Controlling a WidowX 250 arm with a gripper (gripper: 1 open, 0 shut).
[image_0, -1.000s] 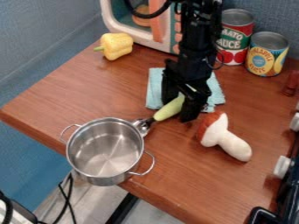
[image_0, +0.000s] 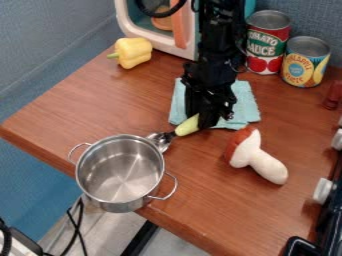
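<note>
My black gripper (image_0: 203, 112) is over a light blue cloth (image_0: 237, 110) at the middle of the table, low at the pale yellow-green handle of a utensil (image_0: 187, 126); whether its fingers are open or shut is hidden. The utensil's metal end reaches toward a steel pot (image_0: 120, 172) with two handles at the lower left. A red and white mushroom toy (image_0: 257, 160) lies right of the utensil.
A yellow pepper (image_0: 131, 50) is at the back left. A tomato can (image_0: 266, 45) and a second can (image_0: 305, 62) stand at the back right. A black appliance (image_0: 321, 215) lines the right edge. The left tabletop between the pepper and the pot is clear.
The gripper has moved slightly left, toward the front of the handle, leaving more of the cloth but less of the handle in view.
</note>
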